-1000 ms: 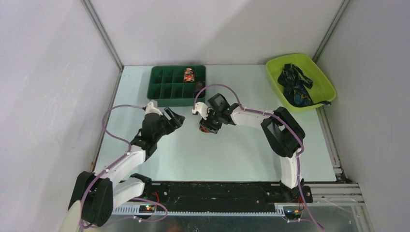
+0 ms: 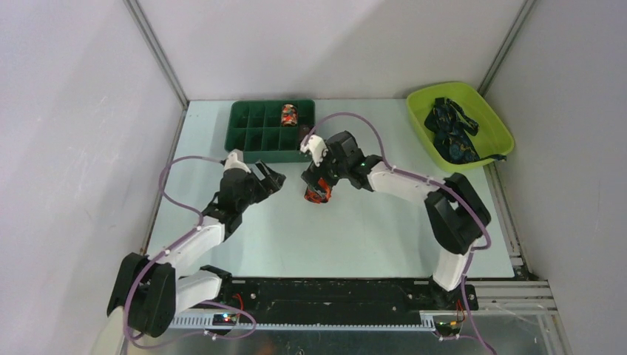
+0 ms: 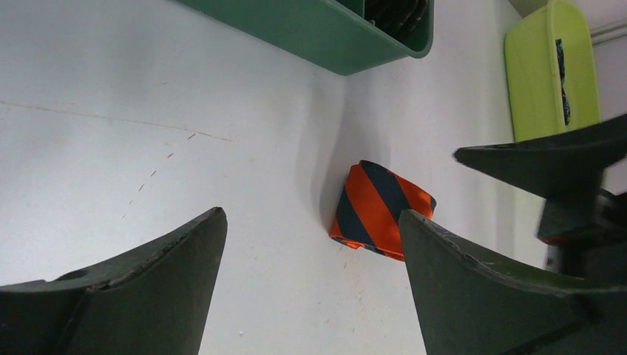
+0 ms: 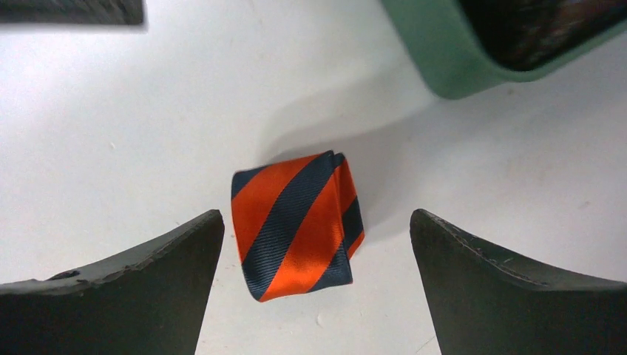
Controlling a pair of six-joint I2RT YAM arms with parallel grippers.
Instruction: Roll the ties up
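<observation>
A tie rolled into a compact bundle, with orange and navy stripes, rests by itself on the white table. My right gripper is open above this roll, its fingers apart on either side in the right wrist view and touching nothing. In the left wrist view the same striped roll lies ahead and right of centre. My left gripper stands open to the left of the roll, nothing between its fingers. Two rolled ties sit in the green divided box: a red patterned one and a dark one.
The green box stands at the back, close behind both grippers; several of its compartments are empty. At the back right, a lime-green bin holds a dark crumpled tie, its end over the rim. The table's front is clear.
My right gripper has opened and risen off the striped roll, moving back, so the roll shows more. The left gripper has shifted only slightly.
</observation>
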